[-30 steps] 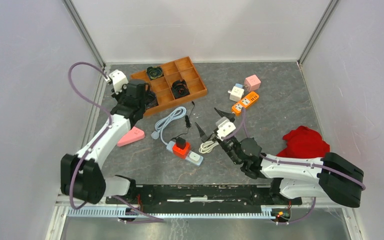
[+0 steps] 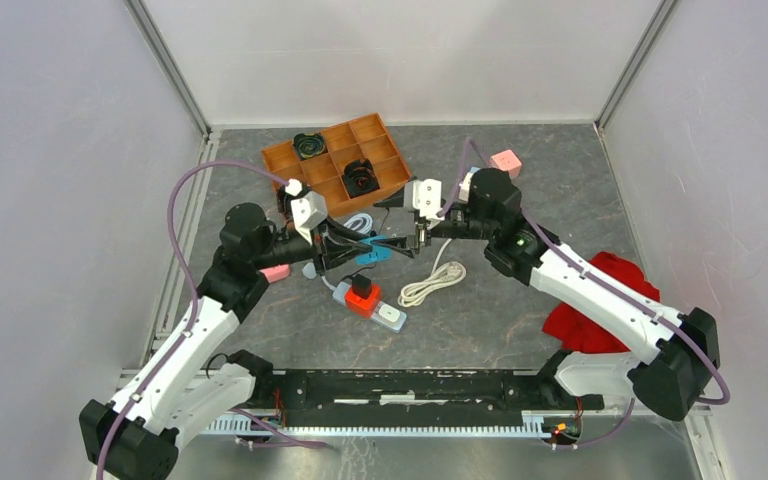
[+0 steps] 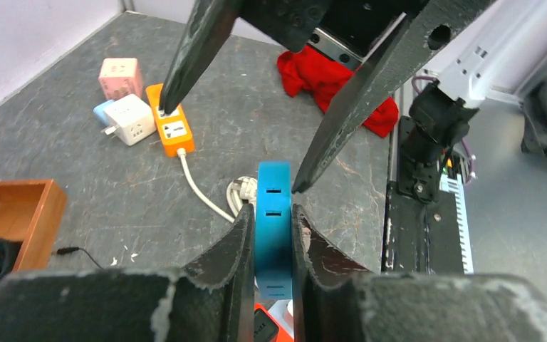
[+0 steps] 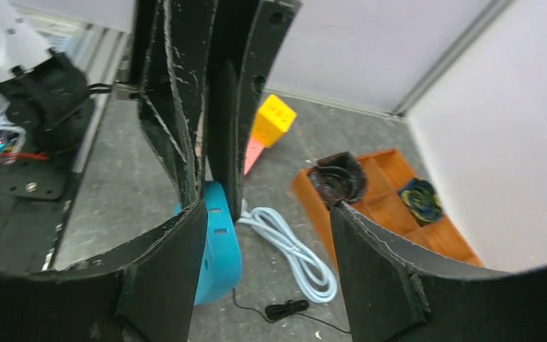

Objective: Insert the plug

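A blue block-like piece with small slots (image 3: 273, 228) is held between the fingers of my left gripper, above the middle of the table. My right gripper faces it with its fingers apart, one fingertip near the piece but not gripping it; in the right wrist view the piece (image 4: 221, 260) sits low left between the two grippers. Below lie a grey power strip with a red adapter (image 2: 361, 303), a coiled white cable (image 2: 425, 292) and an orange strip (image 3: 174, 139).
A wooden compartment tray (image 2: 375, 140) is at the back, a red cloth (image 2: 590, 320) at the right, a pink block (image 3: 120, 78) and white adapter (image 3: 129, 120) at the back right. Bare table lies right of the middle.
My left arm has swung from the left toward the middle, bringing the blue piece with it. My right gripper has risen and turned to face it.
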